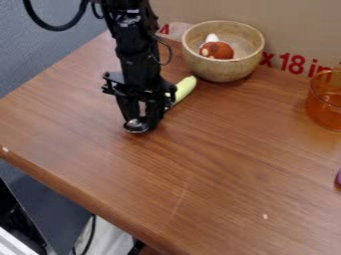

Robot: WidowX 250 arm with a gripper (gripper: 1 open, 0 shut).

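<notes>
My black gripper is lowered to the wooden table at the upper left, over a small shiny metal object whose shape is partly hidden. Whether the fingers are shut on it I cannot tell. A pale yellow-green elongated vegetable lies just behind and right of the gripper, partly hidden by it. A beige bowl at the back holds a brown round item and something white.
An orange transparent container stands at the right edge, with a small purple item below it. A cardboard panel closes off the back. The front and right middle of the table are clear.
</notes>
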